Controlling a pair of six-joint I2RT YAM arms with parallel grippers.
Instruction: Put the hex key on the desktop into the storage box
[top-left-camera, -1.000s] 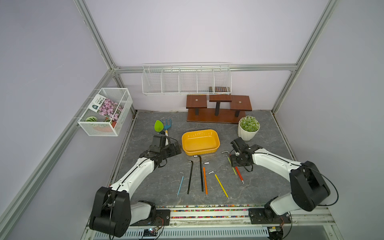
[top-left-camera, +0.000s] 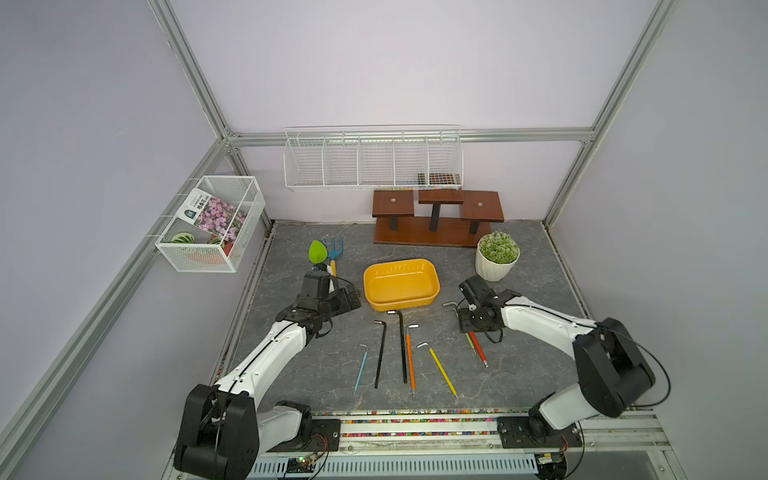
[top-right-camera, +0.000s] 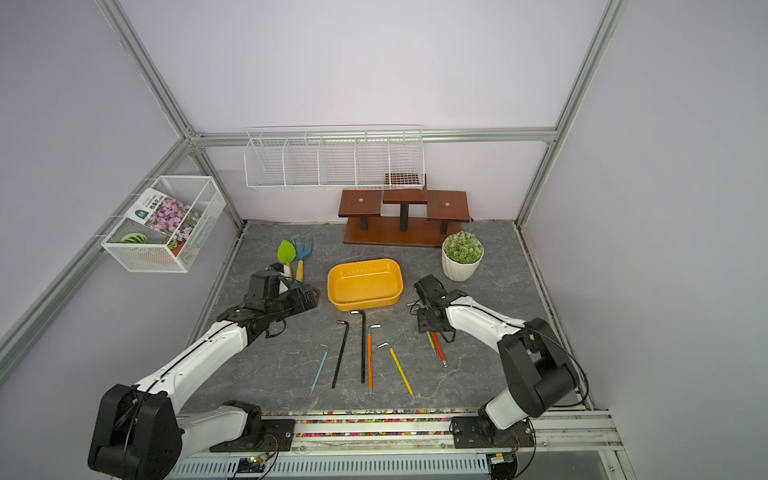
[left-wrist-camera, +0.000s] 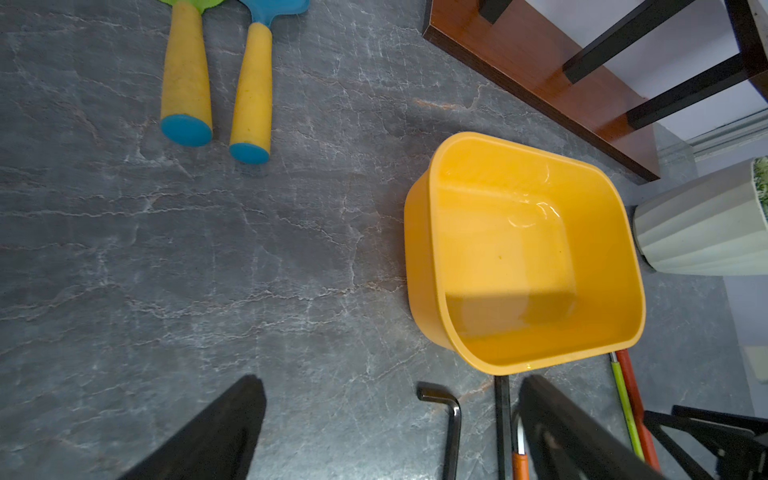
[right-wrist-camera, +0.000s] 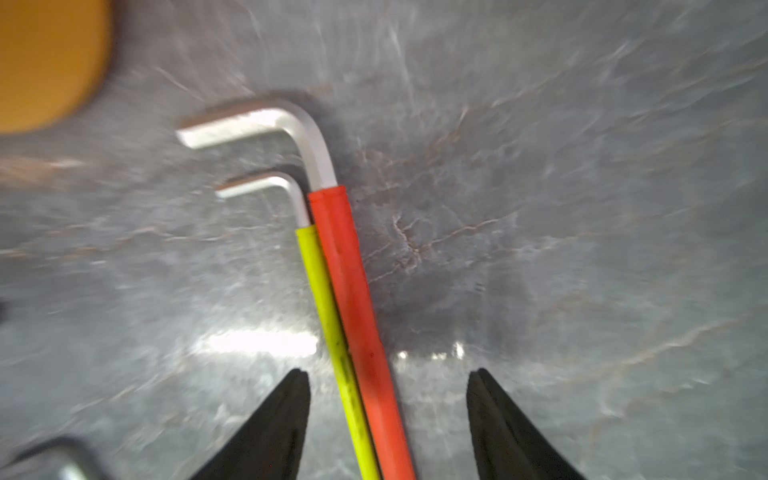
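In the right wrist view a red-sleeved hex key (right-wrist-camera: 352, 288) and a thinner yellow-green one (right-wrist-camera: 324, 300) lie side by side on the desk. My right gripper is above them, its parted fingers on either side of the pair, holding nothing. Several other hex keys lie in front of the storage box (top-left-camera: 401, 304), among them a black one (top-left-camera: 381, 356), an orange one (top-left-camera: 411, 364), a yellow one (top-left-camera: 442, 373) and a light blue one (top-left-camera: 361, 369). Left of that yellow, empty box, my left gripper stands open above bare desk.
A white potted plant (top-left-camera: 497, 256) stands right of the box, with a brown stepped stand (top-left-camera: 424, 234) behind. Yellow-handled garden tools (left-wrist-camera: 253, 96) lie at the back left. The desk's front right is clear.
My right gripper shifted slightly left over the red and yellow-green keys. The left arm stays nearly still; the keys and box have not moved.
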